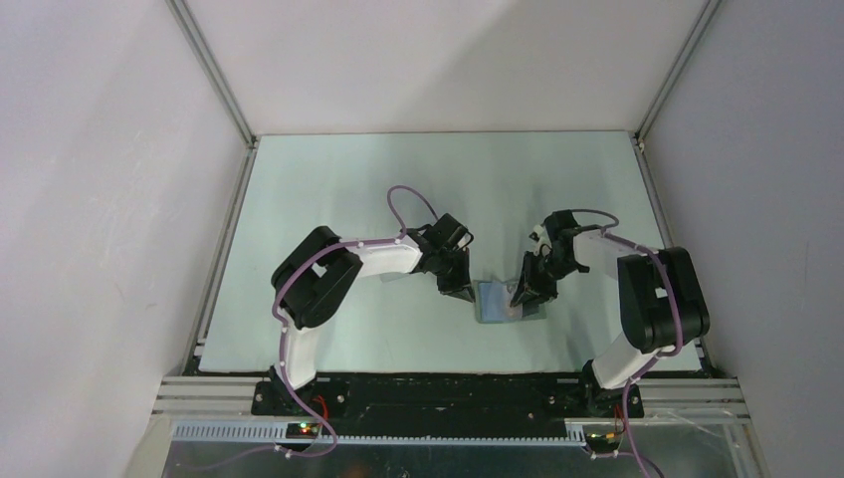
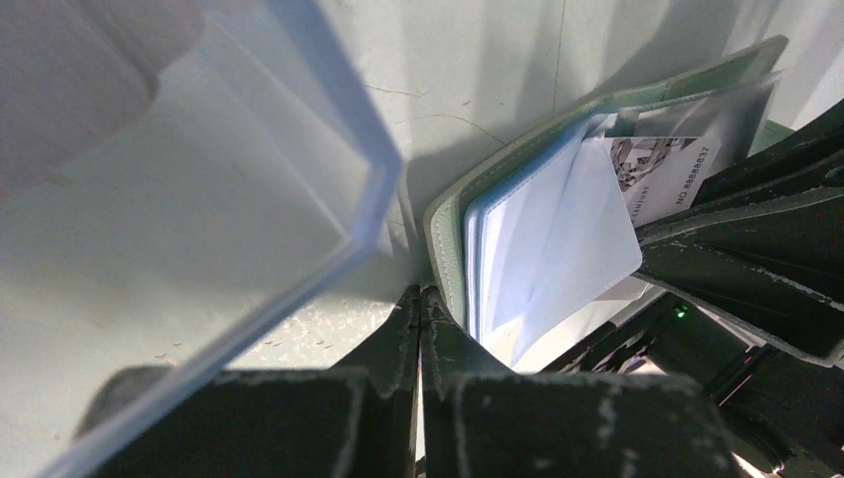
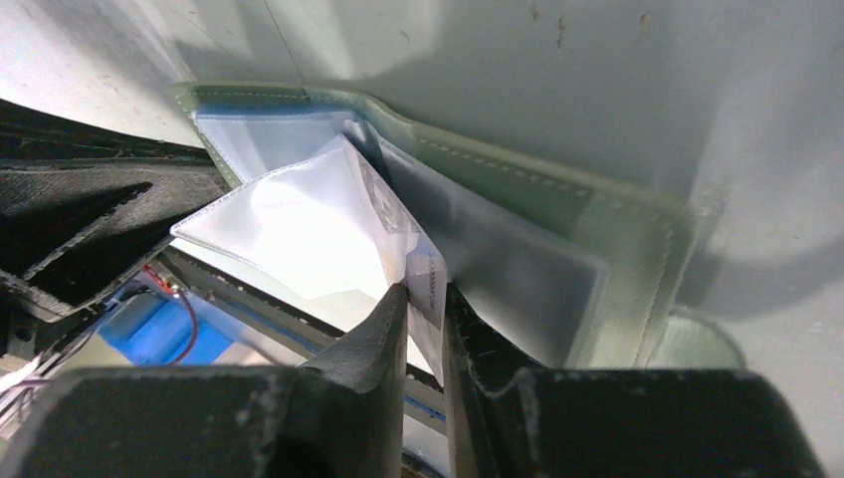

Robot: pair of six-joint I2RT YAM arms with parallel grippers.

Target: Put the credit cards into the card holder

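The card holder lies spread on the table, green outside with clear and bluish sleeves. In the left wrist view, a printed card shows inside a clear sleeve, partly covered by the right gripper's dark finger. My left gripper is shut beside the holder's left edge, with nothing showing between its tips. Over the holder, my right gripper has its fingertips on either side of the raised printed card. A narrow gap shows there, but whether the fingers press on the sleeve is unclear.
Close to the left wrist camera is a blurred clear, blue-edged item, partly out of frame. The table is bare behind both arms. The tips of the two grippers are close together around the holder.
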